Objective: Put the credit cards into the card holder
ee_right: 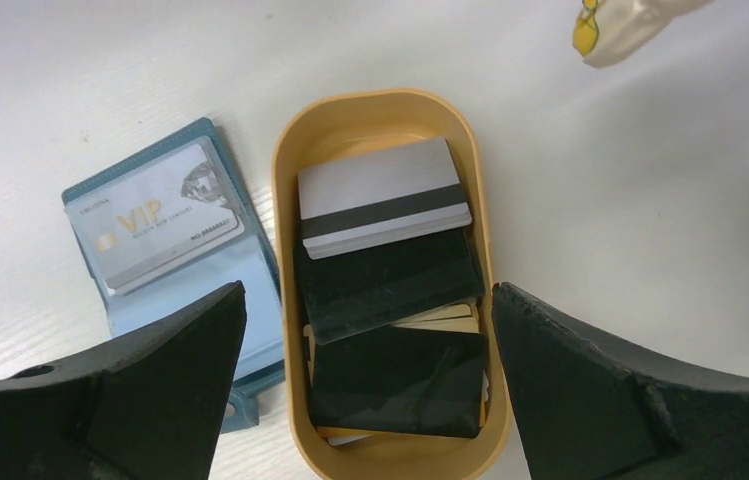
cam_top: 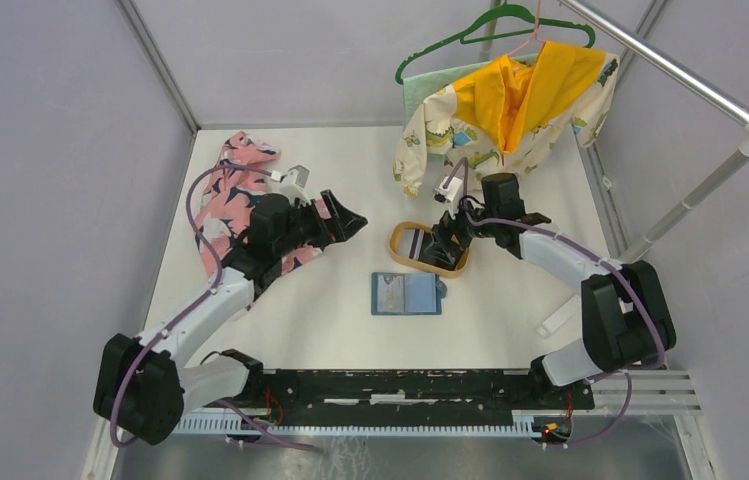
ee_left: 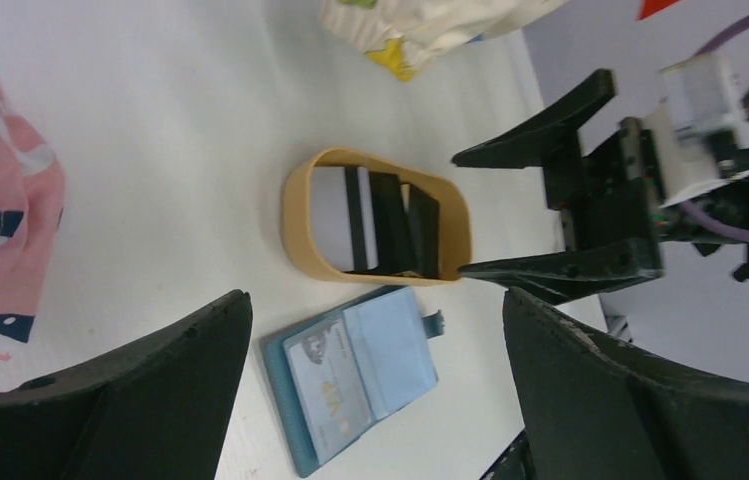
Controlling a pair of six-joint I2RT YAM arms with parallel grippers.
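The blue card holder lies spread flat on the table, a silver VIP card in one half and a pale blue sleeve in the other. Behind it stands a tan oval tray of cards. Inside the tray are white cards with a black stripe and black cards. My right gripper, open and empty, is above the tray with its fingers to either side. Left of the tray hovers my left gripper, also open with nothing between its fingers.
A pink patterned cloth lies at the left beneath my left arm. Clothes on a green hanger hang over the back right. White table is bare in front of the holder.
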